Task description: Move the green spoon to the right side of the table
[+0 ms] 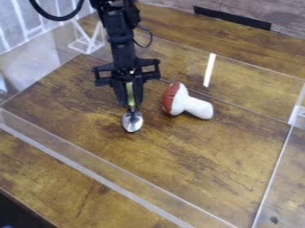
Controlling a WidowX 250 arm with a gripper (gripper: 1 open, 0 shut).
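The green spoon point(131, 120) has its silver bowl toward the near side and its green handle running up between the fingers of my gripper point(128, 83). My gripper is shut on that handle, pointing down, left of the table's centre. Most of the handle is hidden behind the fingers. Whether the bowl touches the wood or hangs just above it, I cannot tell.
Right of the spoon lies a white object with a red end point(187, 102), close to it but apart. A white strip point(210, 69) marks the table farther back. The wooden table point(220, 169) is bare at the right and front, with pale edging around.
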